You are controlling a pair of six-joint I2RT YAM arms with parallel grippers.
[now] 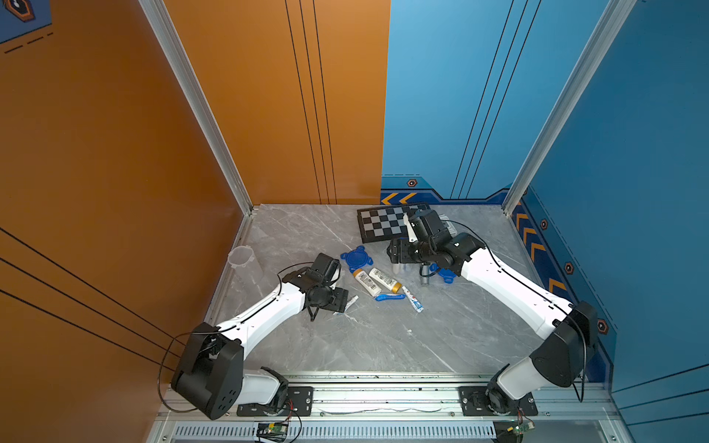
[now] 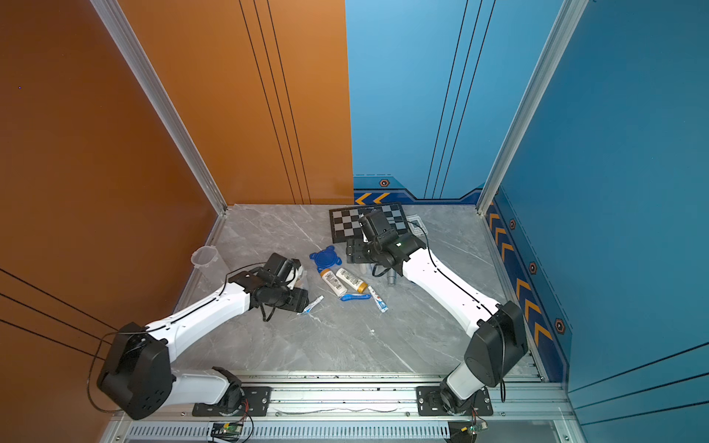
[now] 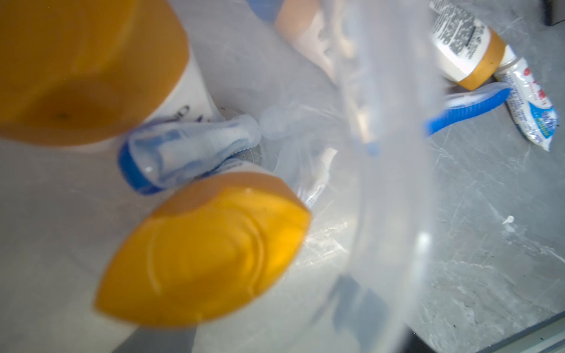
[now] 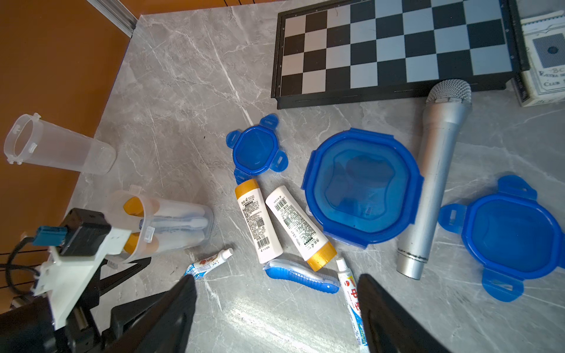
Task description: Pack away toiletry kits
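A clear cup stands upright near my left gripper, holding two orange-capped bottles and a blue-and-clear toothbrush. My left gripper's fingers are parted beside the cup; contact is hard to judge. My right gripper is open above the table with nothing between its fingers. Beneath it lie two white bottles with orange caps, a blue toothbrush and a toothpaste tube. Another toothpaste tube rests beside the cup. At the far left is an empty clear cup.
Blue lids, a clear blue-lidded container and a silver microphone lie around the right. A checkered board and a card box are at the back. The table's front is clear.
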